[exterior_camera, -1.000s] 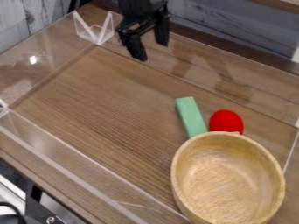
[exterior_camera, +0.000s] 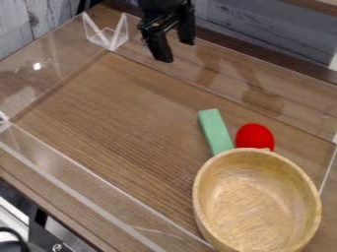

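Observation:
My black gripper is at the top centre of the camera view, over the back of the wooden table, open, with nothing seen between its fingers. A green bar lies at the middle right, beside a red round object. In front of both, a large pale wooden bowl takes up the lower right.
The wooden table is clear across its middle and left. A white wire-like piece stands at the back left. The table's edge runs along the lower left.
My gripper has moved up and slightly right, toward the back of the table. The objects on the table have not moved.

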